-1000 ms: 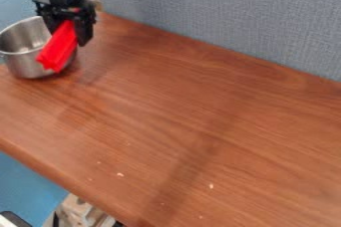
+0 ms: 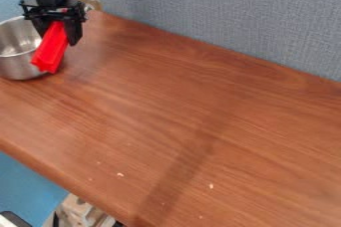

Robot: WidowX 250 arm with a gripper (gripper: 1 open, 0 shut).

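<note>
My black gripper is at the top left, shut on a red object that hangs tilted from it, its lower end over the right side of a steel bowl. The bowl stands on the wooden table's left edge region; its inside is partly hidden behind the red object and the gripper.
The wooden table is bare apart from the bowl and a few small specks, with wide free room to the right. A grey fabric wall runs along the back. The table's near left edge drops to a blue surface.
Over the last second my gripper has moved a little to the left, carrying the red object with it.
</note>
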